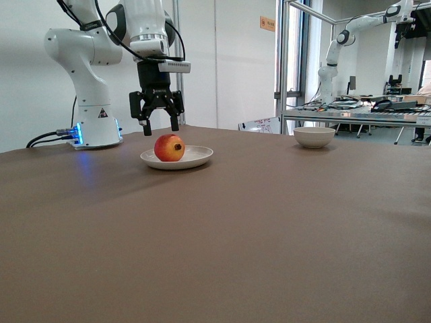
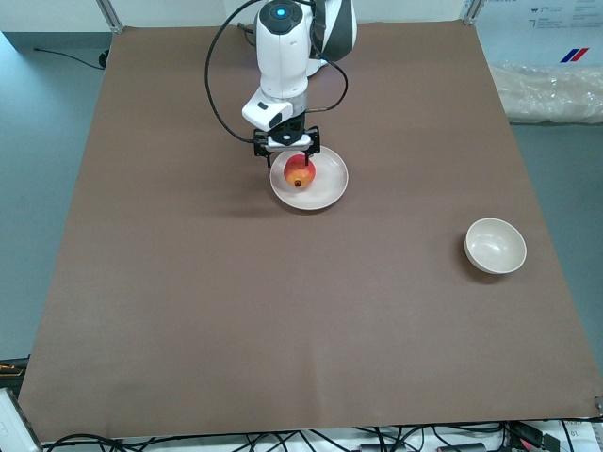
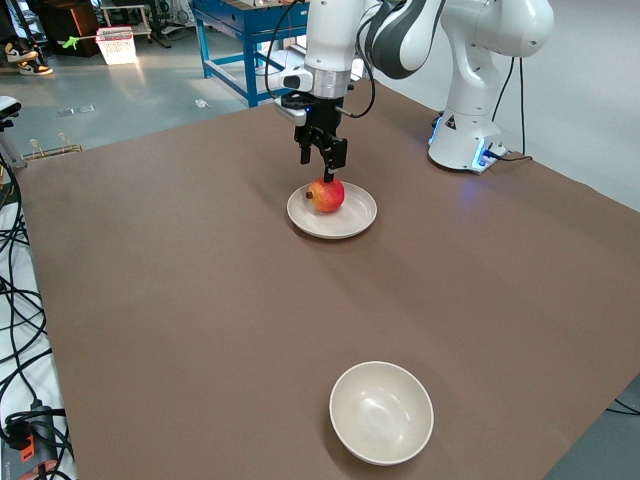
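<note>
A red-yellow apple [image 2: 299,171] [image 1: 169,147] [image 3: 326,195] rests on a white plate [image 2: 329,179] [image 1: 196,153] [image 3: 356,212] toward the back of the brown table. My black gripper [image 2: 288,160] [image 1: 159,125] is just above the apple and plate, its fingers apart and open, with nothing between them; in the top view the apple sits below and slightly in front of them. A white bowl [image 2: 495,246] [image 1: 314,136] [image 3: 381,413] stands apart from the plate, empty.
The brown table [image 2: 264,320] is otherwise clear. Cables [image 3: 15,330] and a power strip lie along one edge outside it. The white arm's base [image 3: 465,140] stands at the back edge with cables running from it.
</note>
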